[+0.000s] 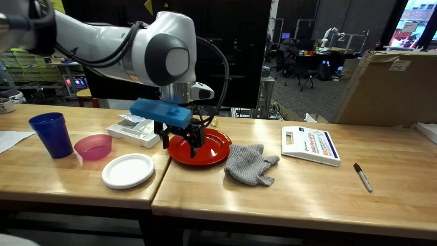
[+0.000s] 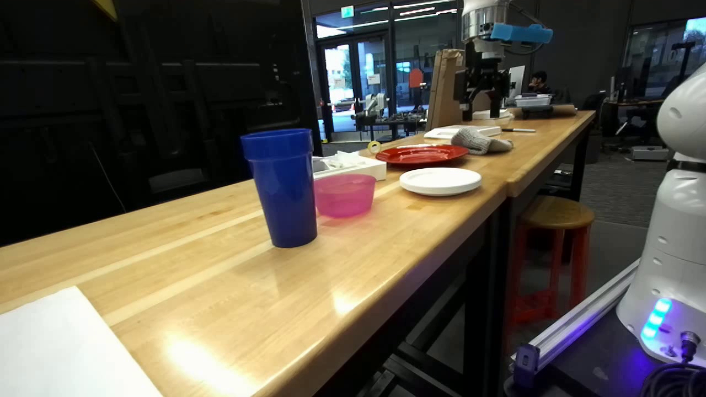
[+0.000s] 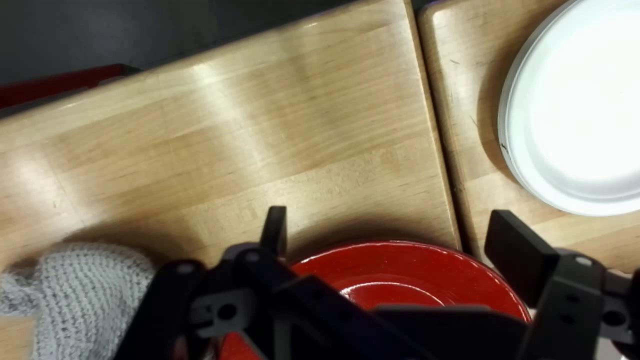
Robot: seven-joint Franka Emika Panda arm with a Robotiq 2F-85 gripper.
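My gripper [image 1: 179,150] hangs above the table, in front of and over the left part of the red plate [image 1: 219,152]. Its two fingers stand wide apart in the wrist view, one fingertip [image 3: 274,231] left and the other far right, with nothing held between them. Below them in that view, the near part of the red plate shows; the gripper's body covers the rest. The grey knitted cloth [image 1: 247,165] lies crumpled just right of the plate. A stack of white plates [image 1: 127,170] rests left of the seam between the two tables.
A blue cup [image 2: 283,192] and a pink bowl [image 2: 344,196] stand on the left table, near a white tray [image 1: 143,137] of small items. To the right lie a white first aid case [image 1: 310,144] and a black-capped marker [image 1: 363,177]. The right table's front area is clear.
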